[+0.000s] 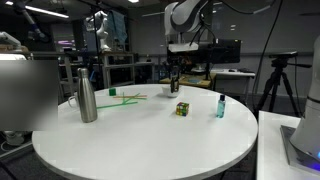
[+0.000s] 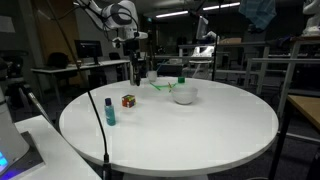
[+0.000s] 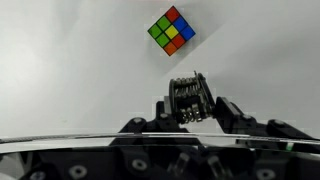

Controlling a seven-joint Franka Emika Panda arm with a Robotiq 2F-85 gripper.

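In the wrist view my gripper is shut on a dark, ribbed object, which sticks out between the fingers. I cannot tell what the object is. A Rubik's cube lies on the white table just beyond its tip, apart from it. In the exterior views the cube rests toward one side of the table. A small dark upright shape shows behind the cube; whether it is the held object or part of the gripper is unclear.
A steel thermos stands at the left in the first exterior view. A small blue bottle is near the right edge. Toward the back are a white bowl and green sticks. A robot arm stands behind. The front of the table is clear.
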